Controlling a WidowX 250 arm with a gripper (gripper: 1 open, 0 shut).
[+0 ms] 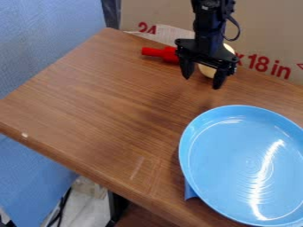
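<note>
My black gripper (201, 73) hangs over the back of the wooden table, its two fingers apart and pointing down. Just behind it is a pale yellowish round object (226, 51), partly hidden by the gripper. A red cylindrical object (157, 52) lies to the gripper's left, its right end hidden behind the gripper. Whether anything sits between the fingers is hard to tell.
A large light-blue plate (236, 164) fills the front right, with a small blue item (190, 191) under its left edge. The wooden table (83, 106) is clear at the left. A cardboard box (272, 35) stands behind.
</note>
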